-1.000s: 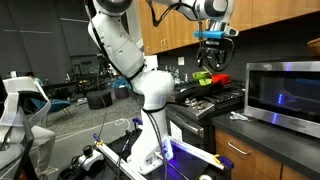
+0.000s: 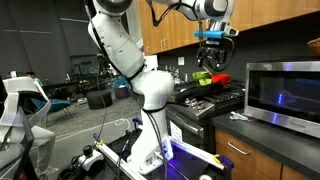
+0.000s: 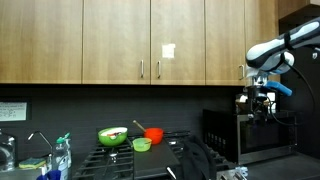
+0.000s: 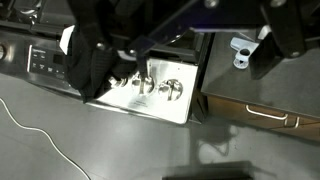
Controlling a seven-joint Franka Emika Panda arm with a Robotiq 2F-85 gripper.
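My gripper point(image 2: 214, 64) hangs in the air above the counter, near the stove, in exterior view 1. It appears at the right in exterior view 2, in front of the microwave point(image 3: 262, 135). In the wrist view its dark fingers point(image 4: 268, 45) stand wide apart at the top, and I see nothing held between them. On the stove sit a red pot point(image 3: 153, 134) and a green pan point(image 3: 112, 136), with a smaller green bowl point(image 3: 142, 144) in front. A black cloth point(image 4: 92, 65) hangs over the oven front.
A small pale object point(image 4: 242, 46) lies on the dark counter point(image 4: 225, 90) beside the stove. Oven knobs point(image 4: 142, 84) line the front panel. Wooden cabinets point(image 3: 190, 45) hang above. Bottles point(image 3: 62, 155) stand by the sink at the far left.
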